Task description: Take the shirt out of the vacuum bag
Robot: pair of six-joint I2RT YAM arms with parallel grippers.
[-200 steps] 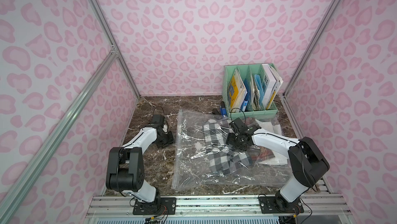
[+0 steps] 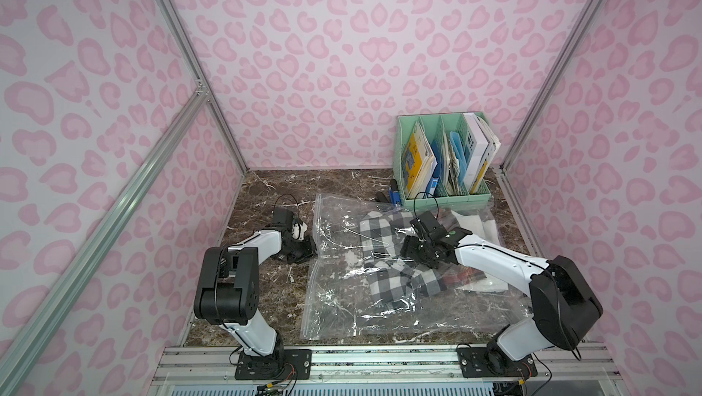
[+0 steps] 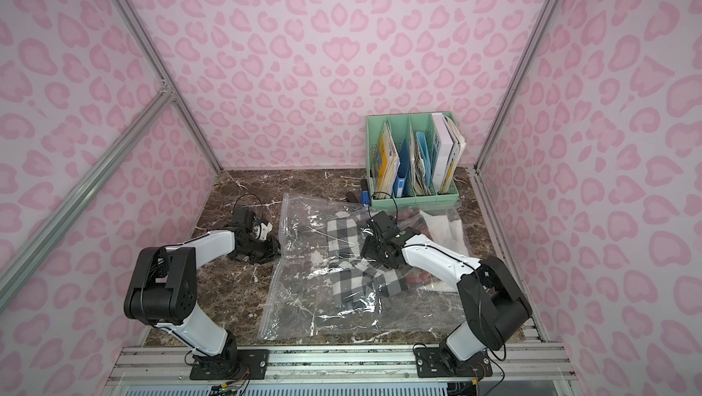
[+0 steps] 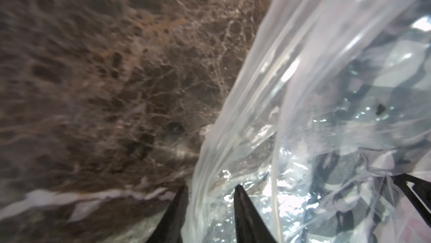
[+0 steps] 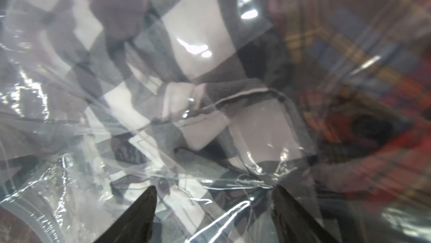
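A clear vacuum bag (image 2: 336,293) lies flat on the table, with a black-and-white checked shirt (image 2: 387,286) inside and a red tartan cloth (image 5: 368,108) at its right. My left gripper is at the bag's left edge, fingers part open either side of the folded plastic rim (image 4: 233,121). My right gripper is low over the checked shirt, fingers apart on the plastic; whether plastic is between them is unclear.
A green file organiser (image 2: 442,195) with folders stands at the back right, with small dark and blue items beside it. Bare marble table (image 2: 270,184) shows along the left and back left.
My left gripper has moved right, onto the bag's left edge. My right gripper has shifted slightly right, its arm's elbow moving outward.
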